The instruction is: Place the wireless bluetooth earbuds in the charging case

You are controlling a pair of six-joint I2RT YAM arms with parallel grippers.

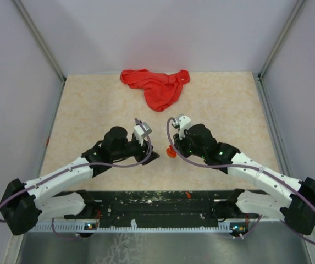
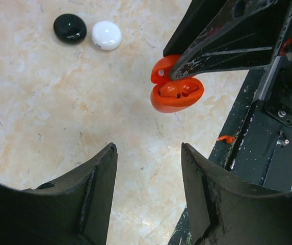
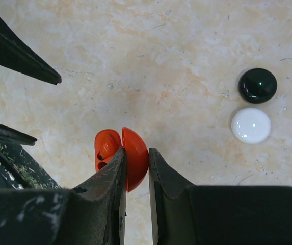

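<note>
The red charging case (image 1: 171,152) is held up in my right gripper, which is shut on it; in the left wrist view the case (image 2: 174,102) shows its lid raised and the cavities inside. My left gripper is apart from the case, to its left in the top view, fingers parted with nothing between them. A black round item (image 3: 257,85) and a white one (image 3: 250,125) lie side by side on the table. A small orange piece (image 2: 226,138) shows near the dark front edge.
A crumpled red cloth (image 1: 154,85) lies at the back middle. The pale tabletop (image 1: 86,104) is otherwise mostly clear. A dark strip (image 1: 154,206) runs along the front.
</note>
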